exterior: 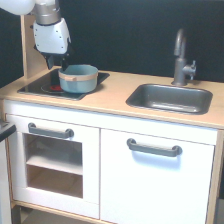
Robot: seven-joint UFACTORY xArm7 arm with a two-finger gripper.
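Observation:
A blue-grey pot (pixel 83 85) stands upright on the dark stovetop (pixel 40 87) at the left of the toy kitchen. My white arm comes down from the upper left, and its gripper (pixel 58 66) is at the pot's back left side. The dark fingers are small and partly lost against the dark background. Whether they touch the pot's rim or hold anything cannot be made out.
A steel sink (pixel 172 97) with a tall faucet (pixel 180 58) lies to the right. Bare wooden counter (pixel 118 88) separates it from the stovetop. Below are white cabinet fronts with grey handles (pixel 154 149); an opening at the left shows a shelf.

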